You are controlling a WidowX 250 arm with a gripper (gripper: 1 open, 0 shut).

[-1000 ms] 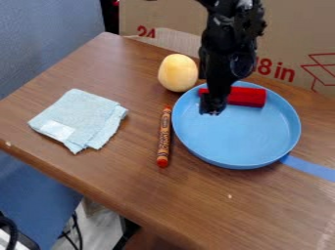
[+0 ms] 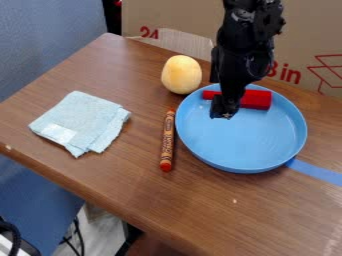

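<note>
My black gripper (image 2: pixel 225 104) hangs over the back left part of a blue plate (image 2: pixel 241 143), in front of a red block (image 2: pixel 255 100) lying on the plate. Whether its fingers are open or shut is unclear, as the dark parts overlap. An orange crayon-like stick (image 2: pixel 168 140) lies on the table left of the plate. A yellow rounded object (image 2: pixel 181 75) stands behind it, and a folded pale blue cloth (image 2: pixel 80 123) lies at the left.
A cardboard box (image 2: pixel 160 18) backs the wooden table (image 2: pixel 134 200). A strip of blue tape (image 2: pixel 321 174) runs right of the plate. The table's left edge drops to a blue surface. The front of the table is clear.
The gripper moved slightly to the right over the plate. The other objects look unmoved.
</note>
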